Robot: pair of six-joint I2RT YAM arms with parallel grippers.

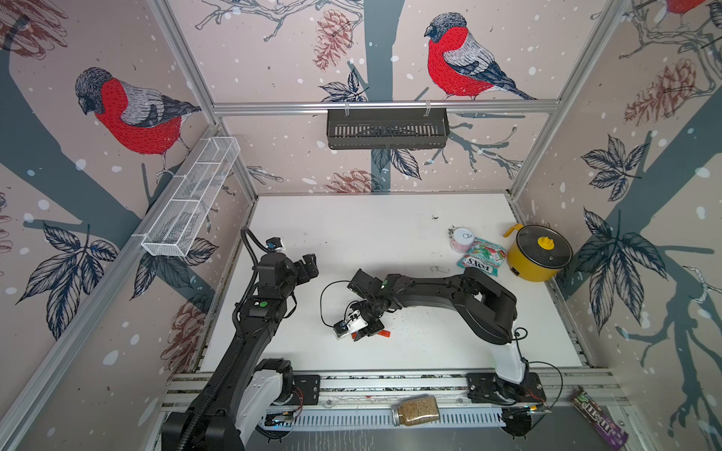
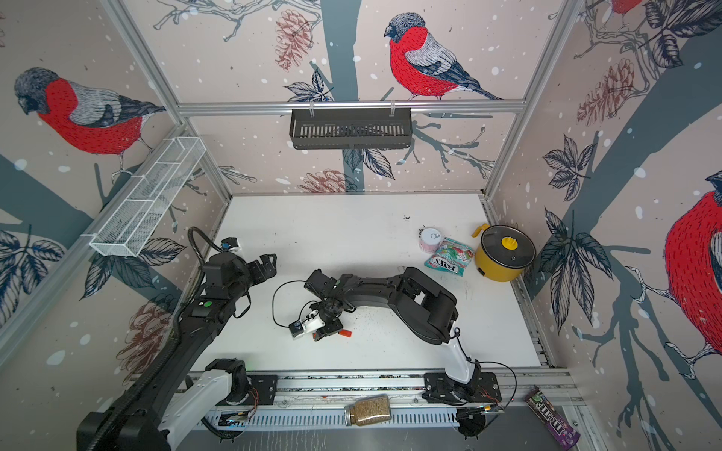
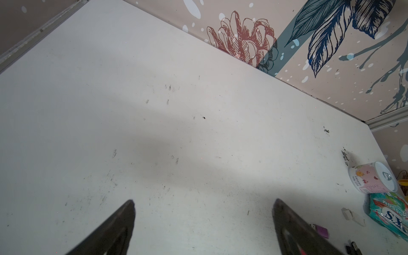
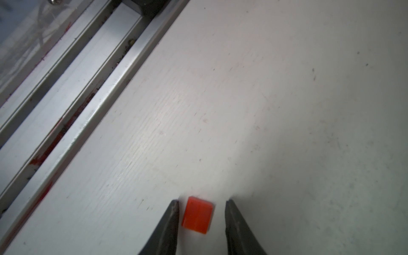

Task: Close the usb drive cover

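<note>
A small red-orange piece (image 4: 197, 214), likely the USB drive, lies on the white table between the fingertips of my right gripper, which is part open around it in the right wrist view. In the top views it shows as an orange strip (image 1: 383, 333) partly hidden under that gripper. Whether its cover is open cannot be told. My left gripper stands open and empty, raised above the left side of the table.
At the back right are a pink can (image 1: 462, 239), a snack bag (image 1: 483, 255) and a yellow pot (image 1: 535, 265). The table's front rail (image 4: 97, 108) runs close to my right gripper. The back middle and left of the table are clear.
</note>
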